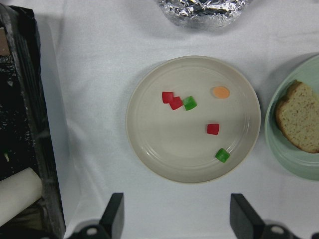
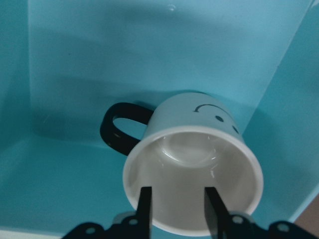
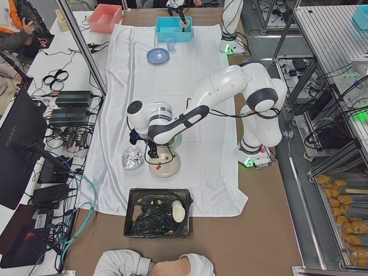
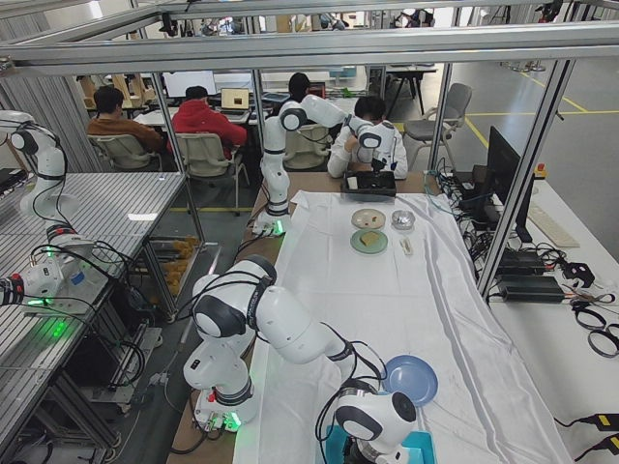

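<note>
My left gripper is open above a beige plate (image 1: 174,139) holding several small red, green and orange pieces. Beside it are a green plate (image 1: 294,159) with a bread slice (image 1: 299,117) and crumpled foil (image 1: 199,10). A black lined bin (image 1: 30,99) holds a white cylindrical object (image 1: 15,194). My right gripper is open at the mouth of a white mug (image 2: 179,112) with a black handle, standing upright in a blue bin (image 2: 75,179).
A blue plate (image 3: 157,56) and small cup (image 3: 170,42) stand near the blue bin. The white cloth (image 3: 144,80) is largely clear between the two groups. A person sits behind the black bin.
</note>
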